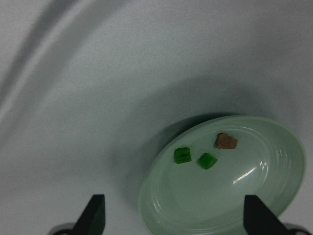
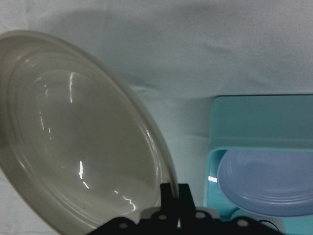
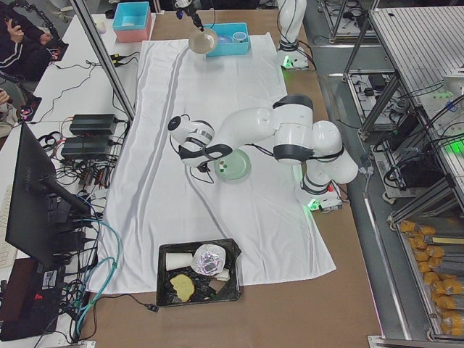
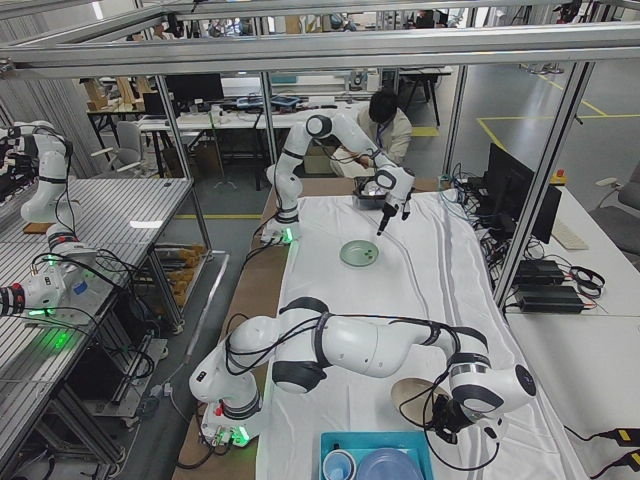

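Observation:
A light green plate (image 1: 195,186) holding green and brown pieces (image 1: 226,141) lies on the white cloth. My left gripper is open above it and the cloth beside it, nothing between its fingers. My right gripper is shut on the rim of a beige plate (image 2: 73,127), which hangs beside a blue bin (image 2: 259,120) with a blue plate (image 2: 269,178) inside.
A black tray (image 3: 174,296) with a foil item and other things sits at the front of the cloth. The middle of the cloth around the green plate is clear. Monitor and cables (image 3: 32,203) line the left side.

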